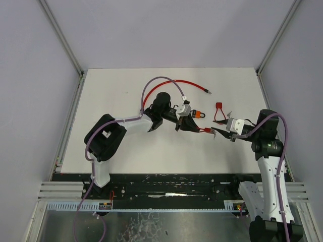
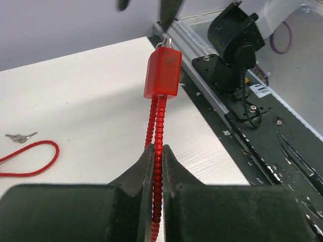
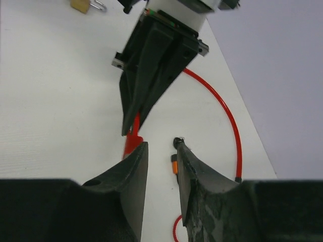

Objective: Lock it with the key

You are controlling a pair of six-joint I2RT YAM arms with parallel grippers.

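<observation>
My left gripper (image 1: 195, 130) is shut on a red braided cord (image 2: 157, 131); the red block (image 2: 162, 73) on it, with a metal ring on top, sticks out toward my right gripper (image 1: 226, 128). The right gripper's fingers stand part open, just at the red block's end; in the left wrist view their blurred tips hang above it. In the right wrist view the red block (image 3: 132, 146) shows beyond the fingers. Small keys (image 2: 21, 138) lie on the white table beside another red cord (image 2: 40, 143).
An orange-black object (image 1: 196, 114) lies behind the left gripper. A long red hose (image 1: 186, 81) curves across the back. A brass padlock (image 3: 81, 5) shows at the top of the right wrist view. The table's front is clear.
</observation>
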